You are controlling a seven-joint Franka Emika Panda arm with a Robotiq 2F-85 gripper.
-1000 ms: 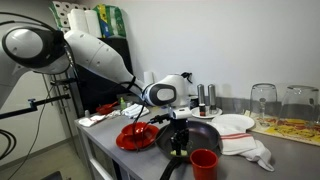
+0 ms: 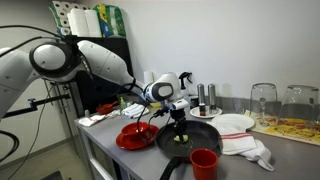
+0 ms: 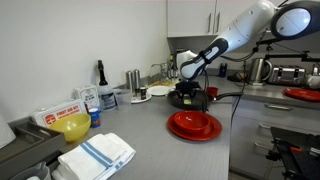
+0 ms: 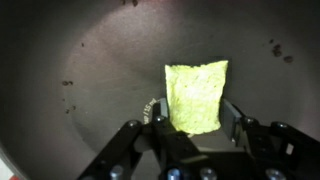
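A small yellow sponge [image 4: 195,97] sits between the fingers of my gripper in the wrist view. The gripper is shut on it. Beneath it spreads the dark inner surface of a pan [image 4: 110,75], with a few dark specks on it. In exterior view 1 my gripper [image 2: 182,133] points down inside the black pan [image 2: 205,139], with a bit of yellow showing at its tip. Whether the sponge presses on the pan's bottom is hard to tell.
A red mug [image 2: 204,164] stands close by the pan's near right side. Red dishes [image 2: 137,137] lie to its left. Behind and right are a white plate [image 2: 233,122] and a white cloth [image 2: 240,144]. Glass jars [image 2: 264,100] stand by the wall.
My gripper has moved from the pan's near side, by the handle, toward its middle, away from the camera. The pan and the dishes around it look unmoved.
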